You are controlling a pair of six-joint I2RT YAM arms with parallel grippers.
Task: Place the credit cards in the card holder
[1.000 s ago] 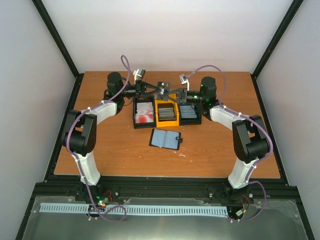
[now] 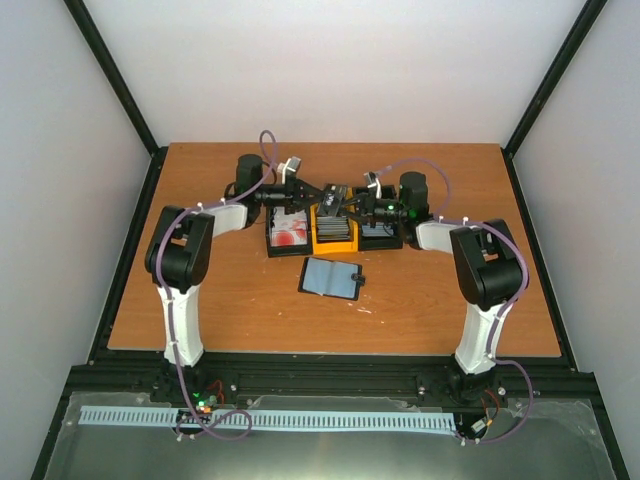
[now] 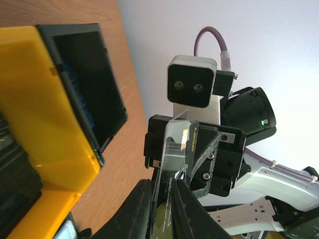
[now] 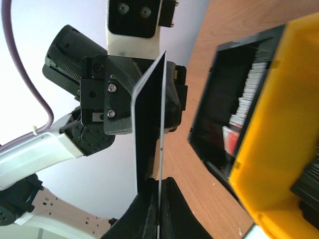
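Two dark cards stand on edge between my two grippers, above the yellow box. In the right wrist view, my right gripper is shut on the thin edge of one of them. There the dark cards show two pale edges, drawing together at the top. From the left, the fingertips of my left gripper stand a little apart around thin, clear edges of the cards. Whether they touch them cannot be seen. White and red cards [image 4: 241,109] stand in the left black box, and blue cards [image 3: 79,94] in the right one.
The yellow box [image 2: 335,247] holds several dark pieces and stands between the black boxes [image 2: 290,251]. In front lies a small clipboard [image 2: 330,278]. Bare table [image 2: 240,310] surrounds it. My two arms are very close together above the boxes.
Both grippers and the dark cards between them have shifted slightly right and toward the front in the top view. The left arm has swung inward. Boxes and clipboard have not moved.
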